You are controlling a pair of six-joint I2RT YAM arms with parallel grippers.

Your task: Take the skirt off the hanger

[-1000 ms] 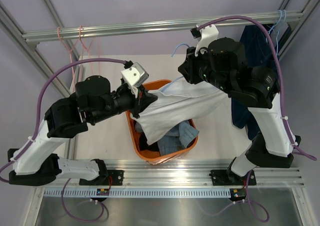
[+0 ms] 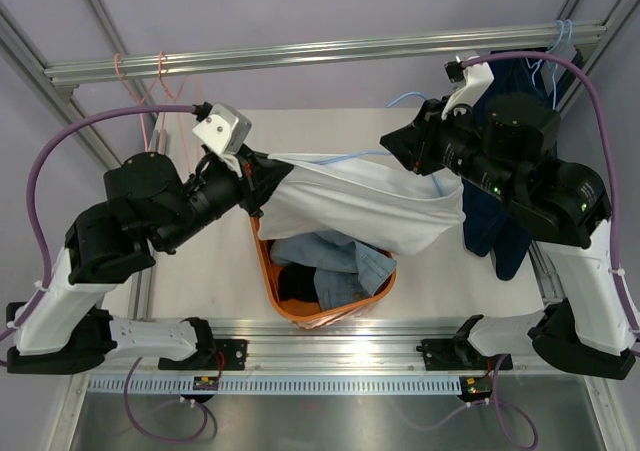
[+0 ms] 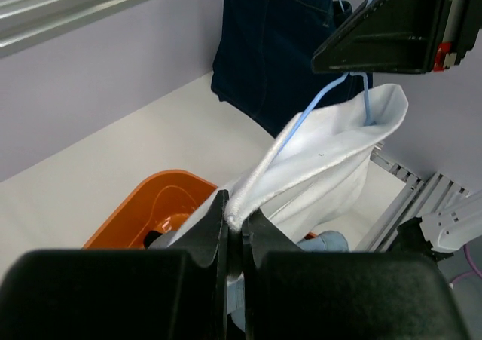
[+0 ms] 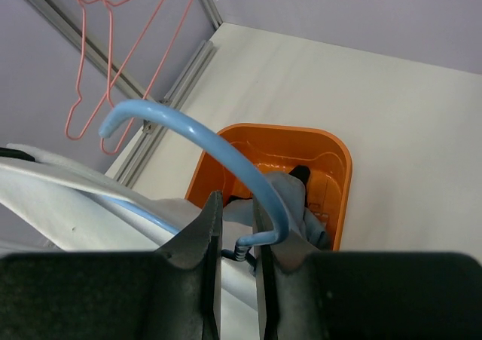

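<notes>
A white skirt (image 2: 350,201) is stretched between the arms above the orange bin. My left gripper (image 2: 270,186) is shut on its edge, seen bunched between the fingers in the left wrist view. A blue hanger (image 4: 196,140) runs along and into the skirt's upper side, its hook rising free. My right gripper is at the hanger's neck, fingers narrowly apart around it; whether they grip it is hard to tell. In the left wrist view the hanger's arm (image 3: 316,99) drops from the right gripper into the skirt.
An orange bin (image 2: 300,311) with denim and black clothes sits on the white board below. Dark jeans (image 2: 485,231) hang on blue hangers at the right of the rail (image 2: 330,51). Pink hangers (image 4: 109,46) hang on the left.
Both arms have drawn apart, the left leftward and the right rightward with the hanger, stretching the skirt wider. The right arm has also come slightly lower.
</notes>
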